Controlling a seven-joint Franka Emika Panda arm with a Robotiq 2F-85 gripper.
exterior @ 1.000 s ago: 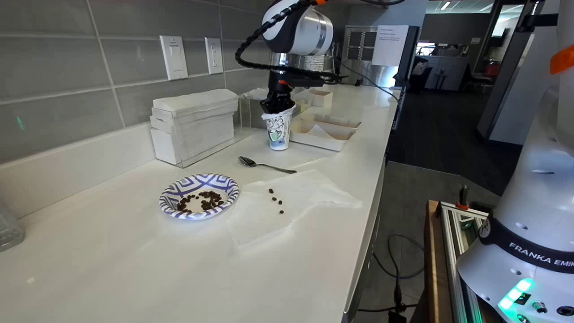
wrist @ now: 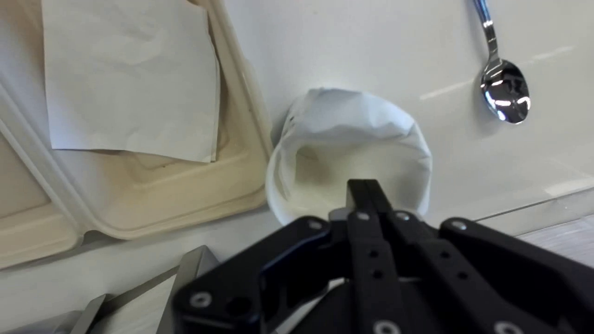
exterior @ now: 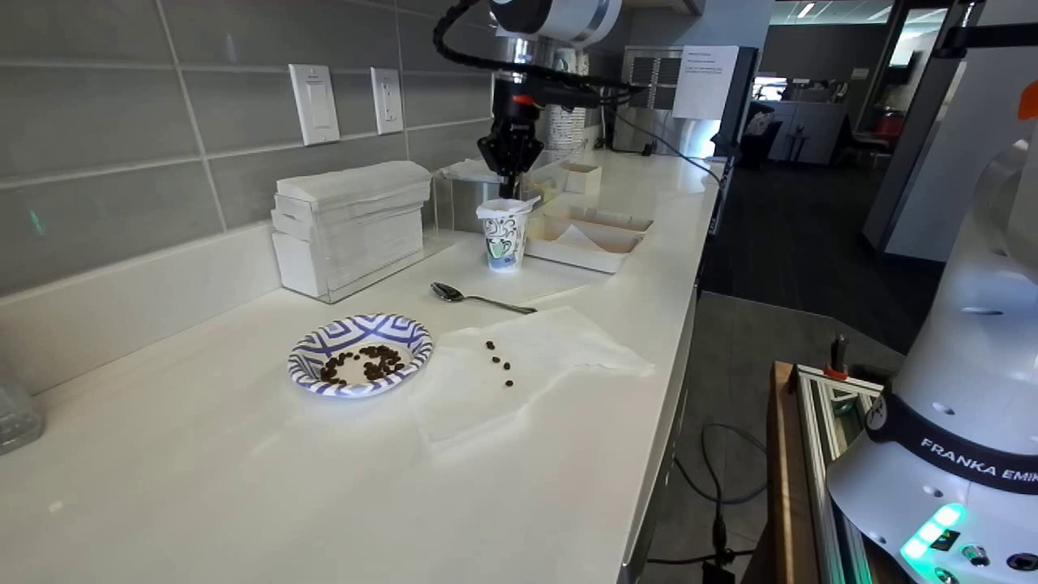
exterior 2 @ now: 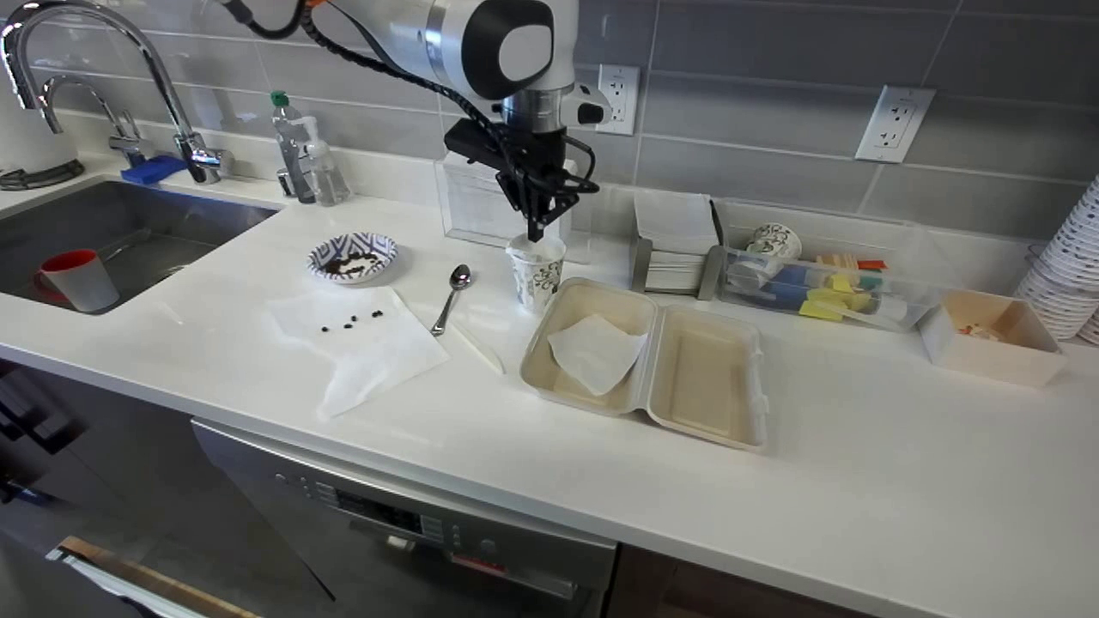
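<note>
A patterned paper cup (exterior: 503, 242) stands upright on the counter, with a white paper liner (wrist: 362, 114) tucked inside and folded over its rim. My gripper points down at the cup's mouth, fingers together and nothing visible between them. In the second exterior view the gripper (exterior 2: 535, 237) has its tips right at the rim; how far they reach inside is hard to tell. A blue-and-white bowl (exterior: 308, 375) holds dark coffee beans (exterior: 384, 360). Several loose beans (exterior: 507, 366) lie on a flat white napkin (exterior: 564, 350). A metal spoon (exterior 2: 449, 299) rests between napkin and cup.
An open takeout box (exterior 2: 711, 376) with a folded napkin (exterior 2: 598, 352) in it sits close beside the cup. Napkin holders (exterior: 355, 229) (exterior 2: 675, 252) and a clear bin (exterior 2: 876, 247) line the wall. The front counter is clear.
My gripper has risen from deep in the cup's mouth to about rim level. The cup has stayed on the counter, its liner edge slightly shifted. Beans, bowl and spoon are unmoved.
</note>
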